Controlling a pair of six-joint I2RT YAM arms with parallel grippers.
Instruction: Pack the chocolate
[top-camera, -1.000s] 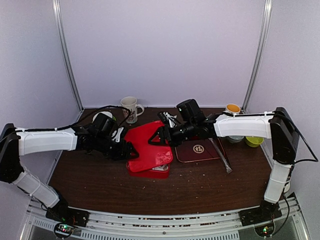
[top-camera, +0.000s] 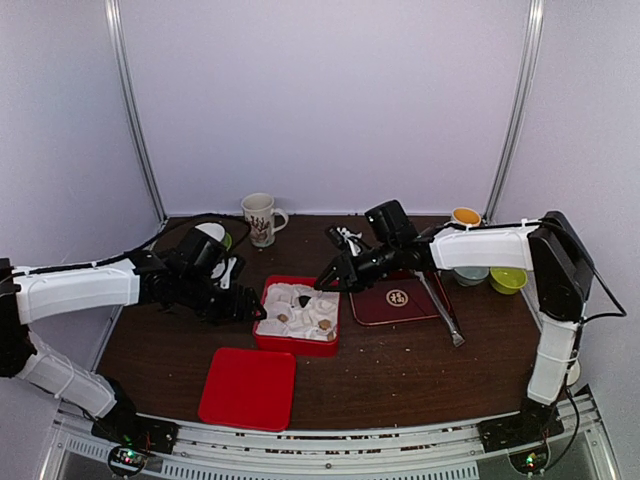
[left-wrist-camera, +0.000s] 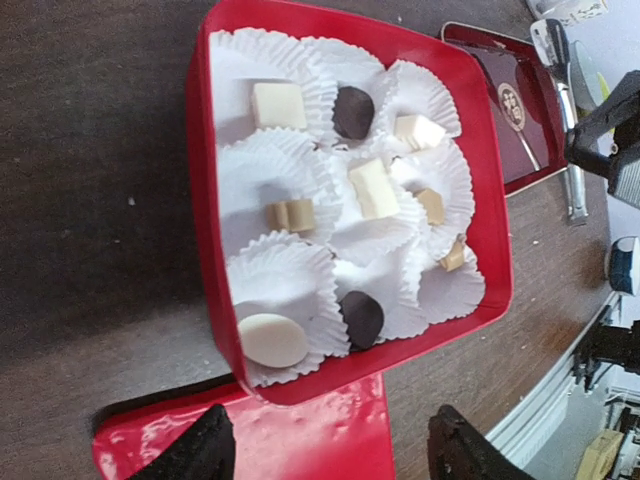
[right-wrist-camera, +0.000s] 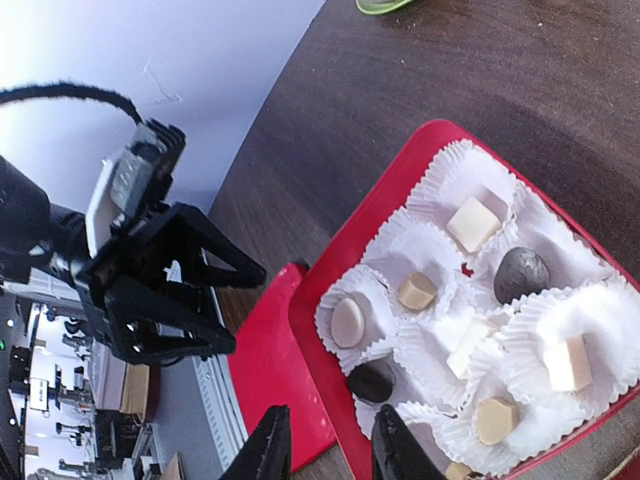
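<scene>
The red box (top-camera: 296, 344) stands open, its paper cups holding white, tan and dark chocolates, such as a dark piece (left-wrist-camera: 352, 112) and a white square (right-wrist-camera: 473, 224). Its red lid (top-camera: 246, 389) lies on the table in front of it. My left gripper (top-camera: 249, 303) hangs open at the box's left, its fingertips low in the left wrist view with nothing between them. My right gripper (top-camera: 329, 281) is over the box's back right; in the right wrist view its two fingertips (right-wrist-camera: 330, 440) are part open at the bottom edge, with nothing seen between them.
A maroon tray (top-camera: 385, 308) with metal tongs (top-camera: 449, 327) lies at the right. A mug (top-camera: 261, 218) stands at the back, bowls (top-camera: 508, 280) at the back right, more dishes behind my left arm. The front right of the table is clear.
The red lid has moved from on top of the box to the table in front, uncovering the chocolates. My left gripper has shifted slightly left, the right one slightly right.
</scene>
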